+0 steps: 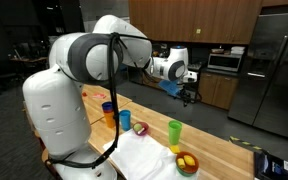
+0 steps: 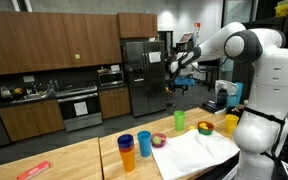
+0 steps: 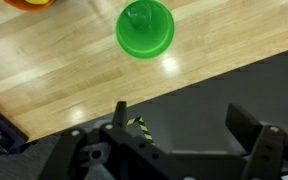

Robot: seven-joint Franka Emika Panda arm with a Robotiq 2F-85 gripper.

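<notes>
My gripper is open with nothing between its fingers. In exterior view 1 the gripper (image 1: 188, 96) hangs high above the table's far side, well above and beyond the green cup (image 1: 175, 132). The green cup (image 3: 145, 27) shows at the top of the wrist view, seen from above, outside the fingers. Close by it on the table are a yellow cup (image 1: 174, 148) and a red-brown bowl (image 1: 187, 170) with yellow things inside. Across the table are a blue cup (image 2: 144, 139), a pinkish-red bowl (image 2: 159, 140) and an orange cup (image 2: 128, 160).
A white sheet (image 2: 184, 155) covers part of the wooden table (image 2: 79, 165). In the wrist view the table edge runs just below the green cup, with dark floor under the gripper. A dark object (image 1: 272, 166) lies at the table's right end.
</notes>
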